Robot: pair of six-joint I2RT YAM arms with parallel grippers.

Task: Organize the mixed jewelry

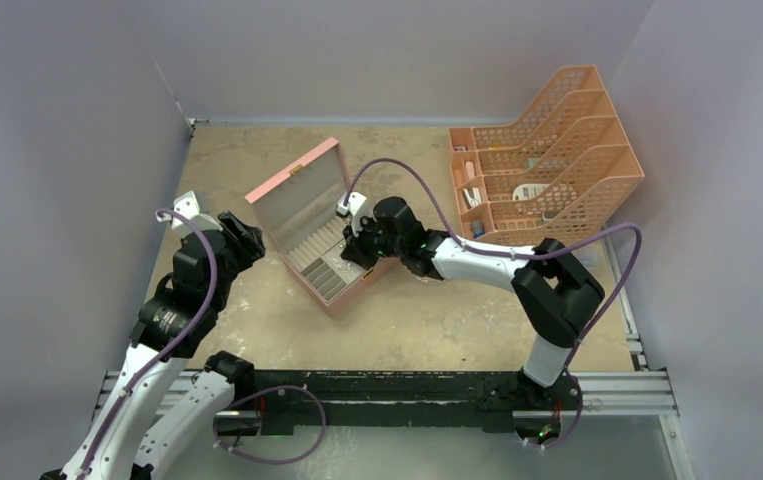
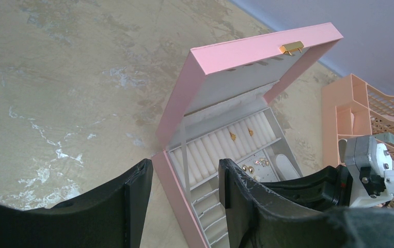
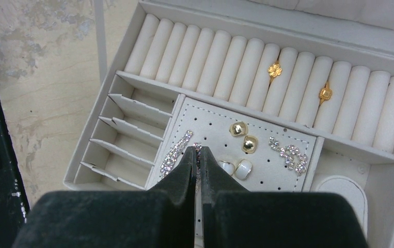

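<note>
A pink jewelry box [image 1: 299, 198] stands open. Gold rings [image 3: 274, 70] sit among the cream rolls; gold earrings [image 3: 249, 144], white earrings [image 3: 243, 169] and rhinestone pieces [image 3: 287, 152] lie on the dotted pad. My right gripper is shut over the pad, with sparkly chain showing at its fingertips; whether it holds that is unclear. A rhinestone strand [image 3: 174, 152] lies just left of it. My left gripper stands open left of the box, with nothing between its fingers.
A peach organizer [image 1: 527, 220] with small items stands at the back right. The box's small slots [image 3: 130, 129] look empty. The table [image 1: 407, 330] is mostly clear in front and left of the box.
</note>
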